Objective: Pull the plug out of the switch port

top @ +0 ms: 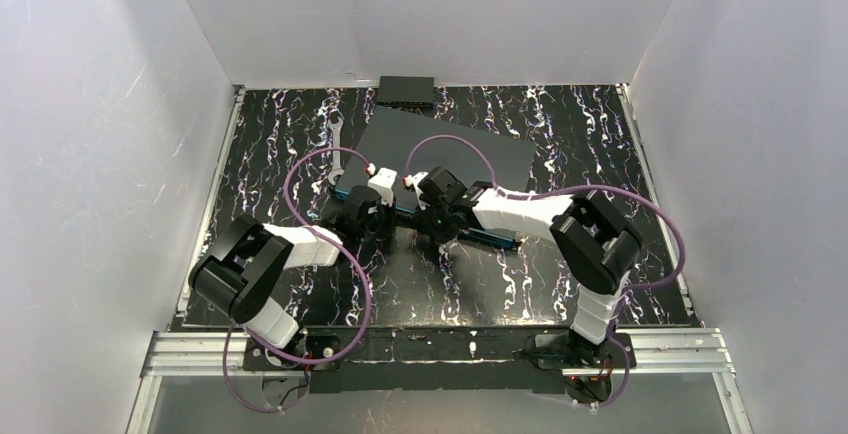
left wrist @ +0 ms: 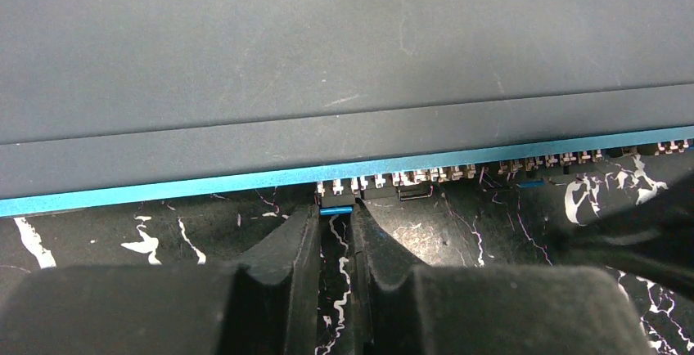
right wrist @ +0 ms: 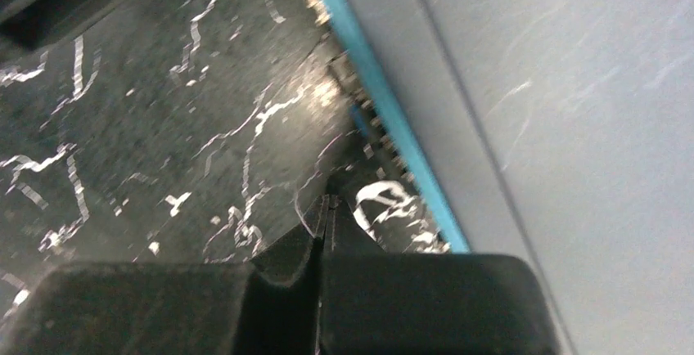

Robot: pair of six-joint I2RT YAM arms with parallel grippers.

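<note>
The dark switch (top: pixel 440 164) lies at a slant, its blue front edge (left wrist: pixel 245 181) lined with ports. In the left wrist view a small dark plug (left wrist: pixel 336 201) with a blue tab sits in a port. My left gripper has its fingertips on either side of that plug, with a gap between them; whether they touch it is hard to tell. My right gripper is shut, nothing showing between its fingers, over the table in front of the port row. Another blue tab (right wrist: pixel 358 119) shows at the ports ahead of it.
A wrench (top: pixel 336 149) lies left of the switch and a small black box (top: pixel 406 91) behind it. Both grippers are close together at the front edge. Marbled table in front of the switch is bare.
</note>
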